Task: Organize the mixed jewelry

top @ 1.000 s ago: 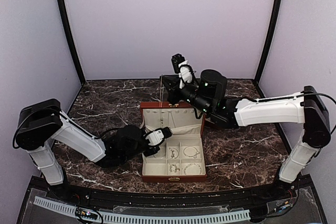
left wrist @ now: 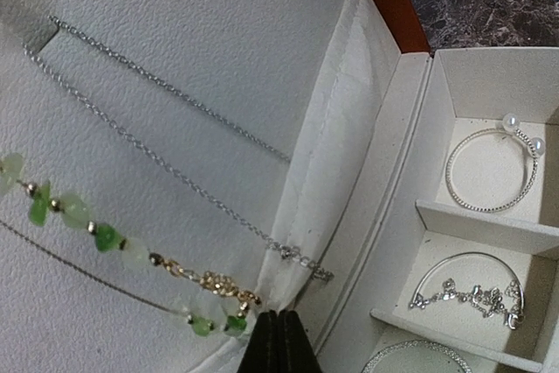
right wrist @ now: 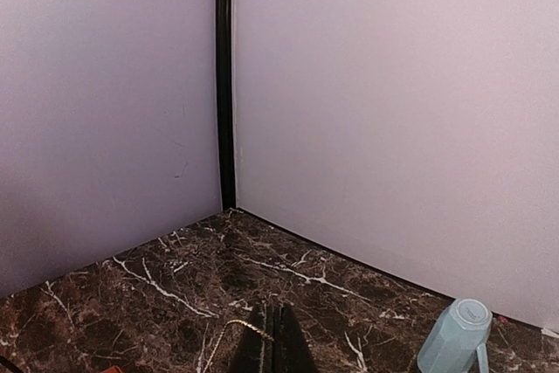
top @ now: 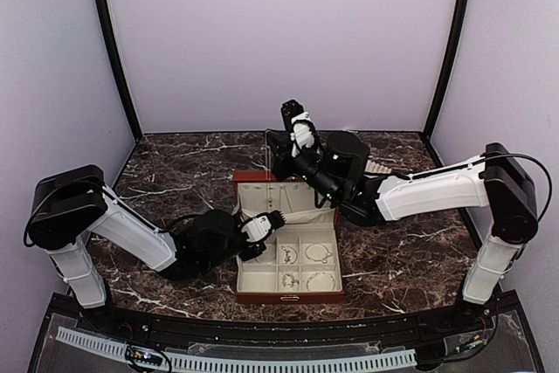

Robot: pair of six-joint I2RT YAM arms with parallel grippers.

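Note:
A necklace of green stone beads point(left wrist: 106, 237) on a fine chain slants across the left wrist view, in front of the box lid. Its lower beads lie against or just beside the tips of my left gripper, which is shut; whether any strand is between them cannot be made out. High over the lid, my right gripper is shut on a thin gold chain point(right wrist: 238, 321), part of a necklace hanging straight down in the top view. A silver necklace point(left wrist: 175, 166) hangs inside the lid. The jewelry box point(top: 291, 298) stands open.
Box compartments hold a pearl-ended bangle point(left wrist: 450, 172), a charm bracelet point(left wrist: 476, 296) and other bracelets; the front-left compartment point(top: 257, 282) looks empty. A pale blue cup point(right wrist: 456, 338) stands on the marble table in the right wrist view. Both table sides are largely clear.
The right arm has lowered slightly, its gripper shifting a little left and down with the chain. My left arm and the box look unchanged.

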